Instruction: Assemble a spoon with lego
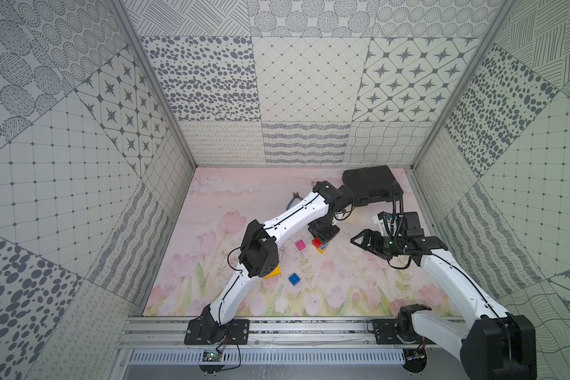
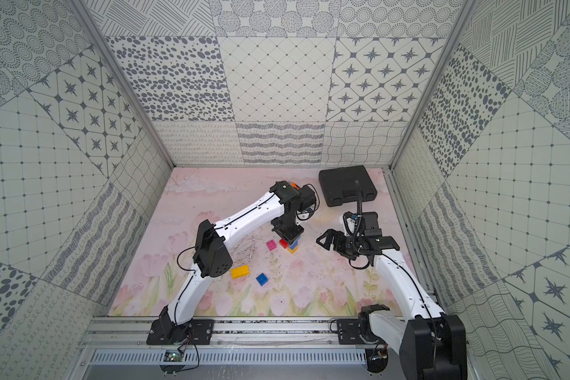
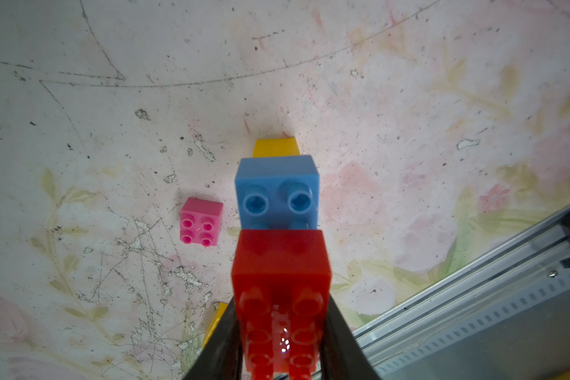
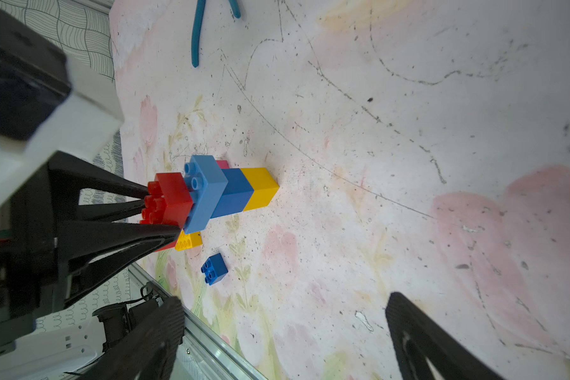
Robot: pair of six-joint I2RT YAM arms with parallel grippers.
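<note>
My left gripper (image 1: 318,238) is shut on a single red brick. A red brick (image 3: 280,256) is between the fingers, held over a separate stack of a light-blue brick (image 4: 204,193), then a darker blue (image 4: 233,195) and a yellow brick (image 4: 259,187) at the far end. My right gripper is open and empty, right of the stack. Loose on the table are a pink brick (image 3: 200,220), a blue brick (image 1: 294,279) and a yellow brick (image 2: 239,271).
A black case (image 2: 347,185) lies at the back right. Blue-handled pliers (image 4: 198,31) lie behind the stack, partly hidden by the left arm in the top views. The table's middle right is clear.
</note>
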